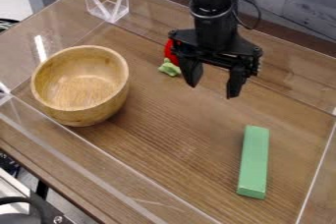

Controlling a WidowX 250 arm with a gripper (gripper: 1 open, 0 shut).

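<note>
My black gripper (213, 83) hangs open over the upper middle of the table (178, 140), its two fingers pointing down and apart. Behind its left finger a red object (171, 50) is partly hidden, with a small pale green item (170, 68) just in front of it. A long green block (253, 160) lies at the lower right.
A tan oval bowl (81, 82) sits on the left. A clear plastic holder (109, 4) stands at the back left. The middle and lower centre of the table are clear.
</note>
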